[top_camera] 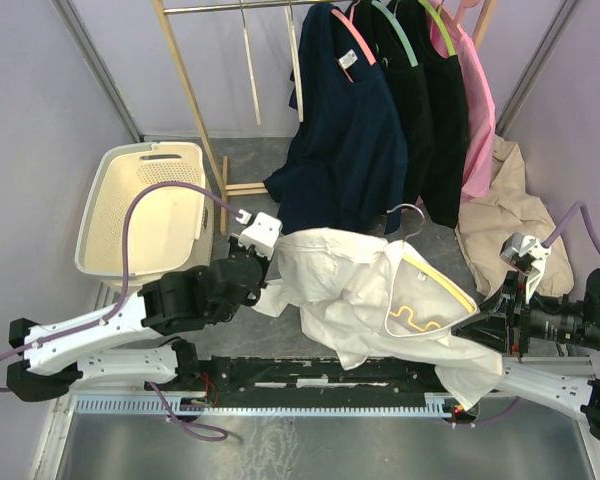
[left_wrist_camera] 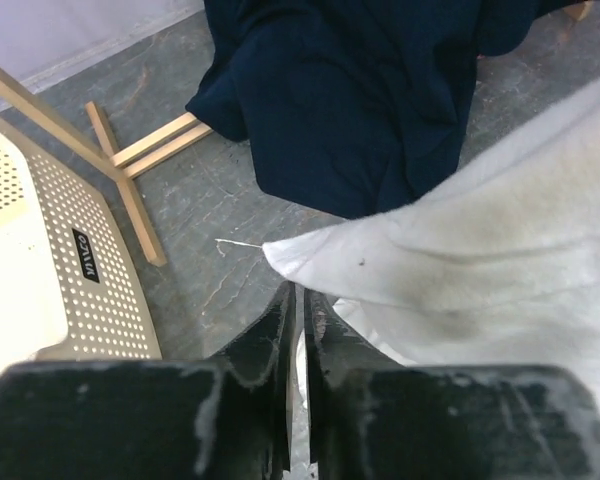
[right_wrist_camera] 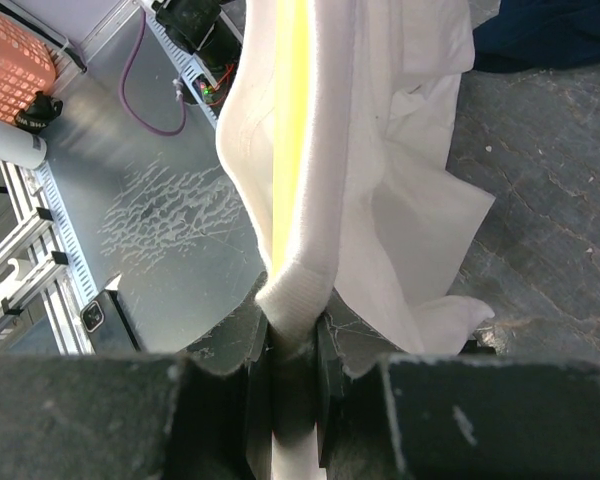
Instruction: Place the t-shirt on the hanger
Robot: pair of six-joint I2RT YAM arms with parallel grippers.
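Observation:
The white t-shirt (top_camera: 330,275) is spread in mid-air between my two arms. Its neck opening shows a yellow hanger (top_camera: 443,280) inside, with the metal hook (top_camera: 412,208) standing out at the top. In the right wrist view, bunched white cloth lies between the fingers of my right gripper, the yellow hanger bar (right_wrist_camera: 288,130) running along it just above. My left gripper is at the shirt's left shoulder corner (left_wrist_camera: 300,255), its fingers a narrow gap apart. No cloth clearly shows gripped there.
A cream laundry basket (top_camera: 140,215) stands at the left. Behind the shirt, a wooden rack (top_camera: 192,95) carries navy, black and pink garments plus empty hangers. A beige cloth (top_camera: 510,225) lies on the floor at right.

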